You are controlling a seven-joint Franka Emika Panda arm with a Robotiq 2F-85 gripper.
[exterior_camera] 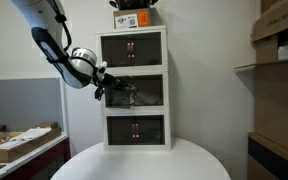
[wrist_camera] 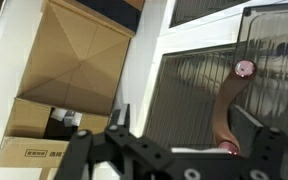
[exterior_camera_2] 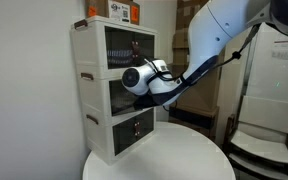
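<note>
A tall white cabinet [exterior_camera: 135, 70] has three tiers of dark double doors with reddish-brown handles. My open gripper [exterior_camera: 108, 86] is at the left part of the middle tier, partly covering its doors. From the other side, the gripper [exterior_camera_2: 146, 102] appears in front of that same tier. In the wrist view, one curved brown handle [wrist_camera: 222, 105] lies between the spread fingers of the gripper, closer to the right one. Whether either finger touches it, I cannot tell. The right door panel's [wrist_camera: 269, 45] top edge is offset from the left panel's [wrist_camera: 179, 95].
Boxes [exterior_camera: 134, 18] stand on the cabinet top. Below is a white round table [exterior_camera: 144, 165], bare where visible. Cardboard boxes [exterior_camera: 279, 110] line the right side, and an open box [exterior_camera: 24, 142] sits at the left. A chair [exterior_camera_2: 264, 130] stands beyond the table.
</note>
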